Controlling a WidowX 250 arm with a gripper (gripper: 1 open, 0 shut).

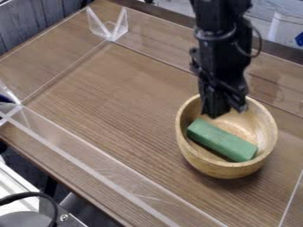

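Note:
A round wooden bowl [260, 140] sits at the right of the table, holding a green rectangular block [221, 140] that lies diagonally in it. My black gripper [214, 109] hangs over the back of the bowl, above and behind the block, its fingers shut with nothing seen between them.
The wooden table [106, 89] is clear to the left and middle. Clear plastic pieces stand at the back left and along the left edge. A grey metal part with a black cable is at the bottom left corner.

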